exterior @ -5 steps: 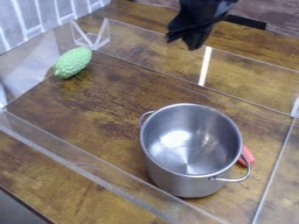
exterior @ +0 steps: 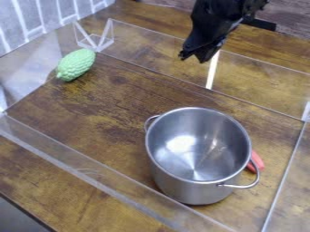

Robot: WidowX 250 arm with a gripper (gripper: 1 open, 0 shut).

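A black gripper [exterior: 200, 47] hangs at the top centre, above the back part of the clear-walled area, with no object visible in it; its fingers are shut. A steel pot [exterior: 194, 154] with two handles stands at the front right, empty inside. A green bumpy object [exterior: 75, 65], like a toy vegetable, lies at the left. A red object [exterior: 256, 161] is partly hidden behind the pot's right side.
Clear plastic walls surround the wooden work surface [exterior: 97, 118]. The middle and left front of the surface are bare.
The gripper has shifted a little to the right and down over the last second. The pot and the other objects have not moved.
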